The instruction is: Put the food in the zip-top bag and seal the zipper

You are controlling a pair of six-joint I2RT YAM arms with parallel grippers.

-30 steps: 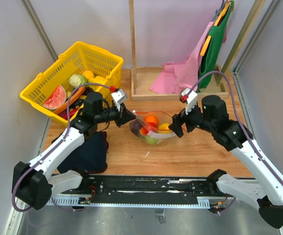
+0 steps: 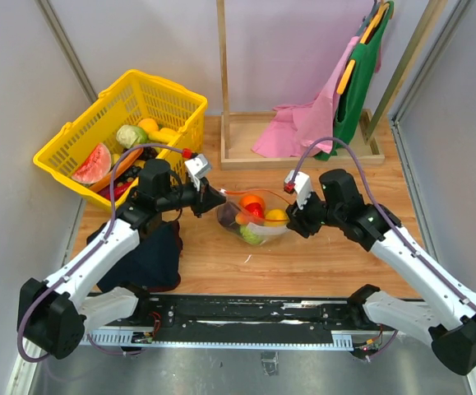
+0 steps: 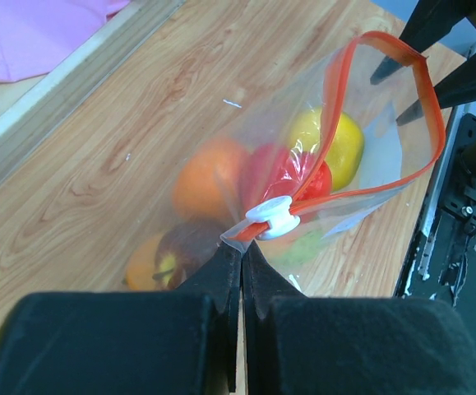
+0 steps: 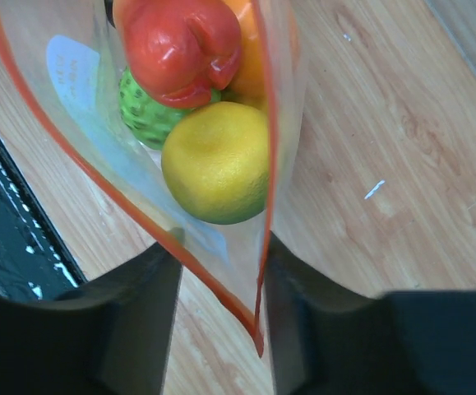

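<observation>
The clear zip top bag (image 2: 262, 228) lies on the table with fruit and vegetables inside, its orange-edged mouth gaping. A yellow fruit (image 4: 217, 163), a red pepper (image 4: 180, 53) and a green bumpy item (image 4: 147, 115) show within it. My left gripper is shut on the bag's corner, just by the white slider (image 3: 273, 216) on the orange zipper. At the opposite end, the fingers (image 4: 143, 321) of my right gripper stand part open on either side of the mouth's pointed corner, with a gap around the orange strip.
A yellow basket (image 2: 190, 105) of food stands at the back left. Behind the bag is a wooden rack (image 2: 242, 152) with hanging clothes. Dark cloth (image 2: 151, 259) lies beneath the left arm. Table room is clear in front of the bag.
My right gripper has shifted left and down to the bag's right corner, and its fingers have drawn closer together. The left arm has barely moved.
</observation>
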